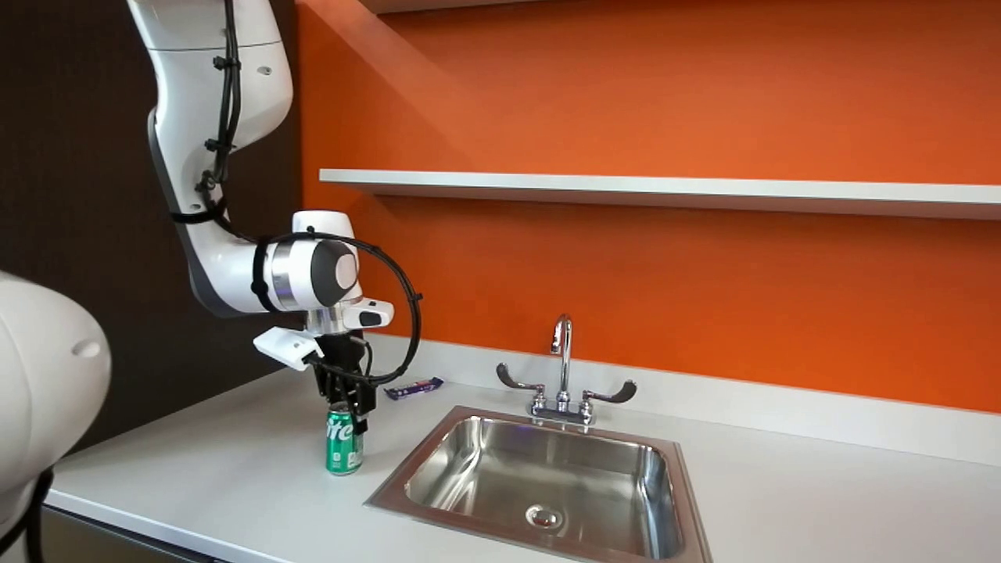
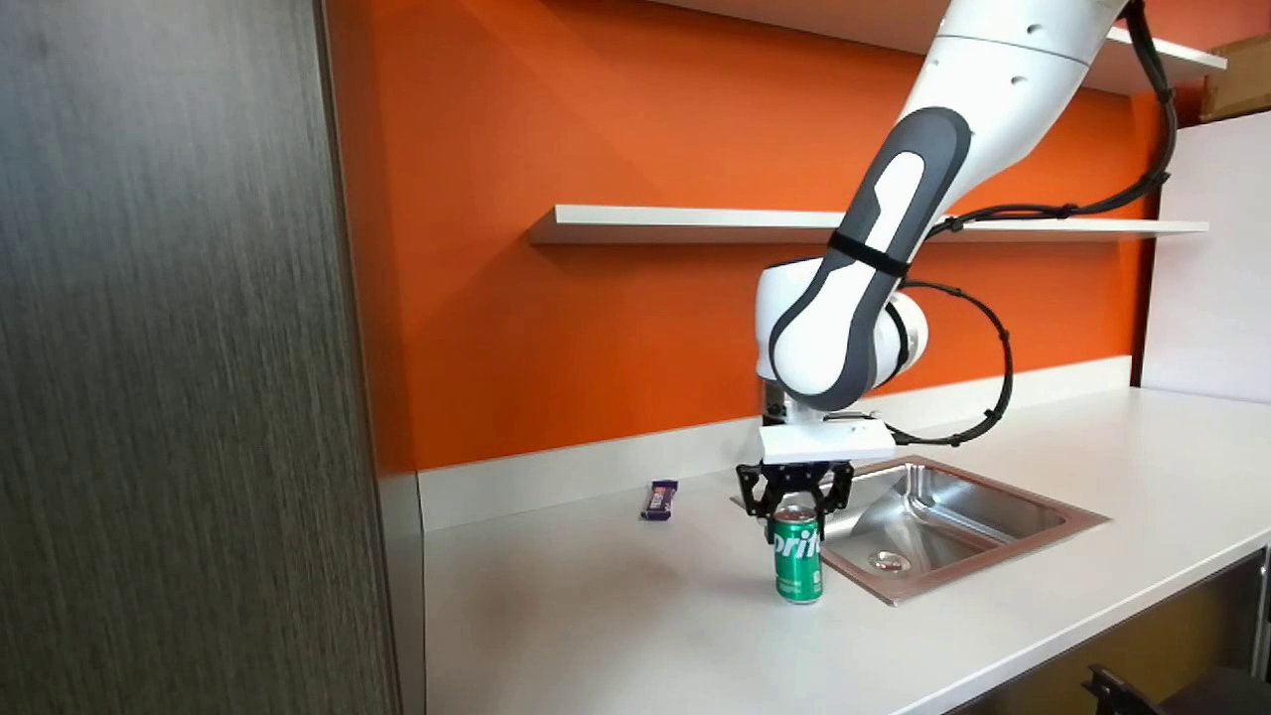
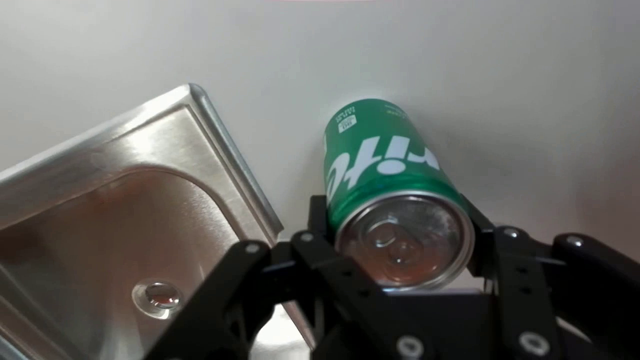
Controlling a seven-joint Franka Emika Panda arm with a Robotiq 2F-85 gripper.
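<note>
A green Sprite can [image 1: 343, 449] stands upright on the counter, left of the sink. My gripper [image 2: 795, 532] reaches down from above and is shut on the can's upper part, one finger on each side. In the wrist view the can [image 3: 384, 162] shows its silver lid with the tab towards the camera and its green side beyond. The black fingers [image 3: 318, 211] lie against its sides close to the lid. Whether the can's base presses on the counter or is just clear of it, I cannot tell.
A steel sink [image 1: 417, 458] is set into the counter beside the can, with a faucet [image 1: 563, 361] behind it. Near the back wall lies a purple wrapped bar [image 2: 658, 500]. A white shelf [image 1: 657, 188] runs above. Counter left of the can is clear.
</note>
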